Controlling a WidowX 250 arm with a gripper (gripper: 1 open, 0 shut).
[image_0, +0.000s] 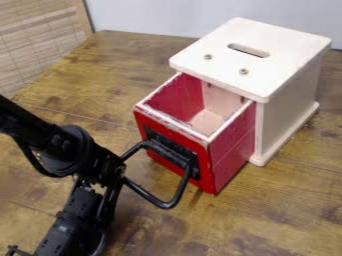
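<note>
A white wooden box (287, 110) with a slot and two screw heads on top stands at the upper right. Its red drawer (227, 160) is pulled out toward the lower left, its pale interior empty as far as visible. The black gripper (166, 164) reaches from the left to the drawer's front, its fingers at the dark handle area; whether they are closed on the handle cannot be told.
The wooden table (241, 225) is clear in front of the box and to the right. A slatted mat or panel (34, 40) is at the back left, and a pale wall runs behind.
</note>
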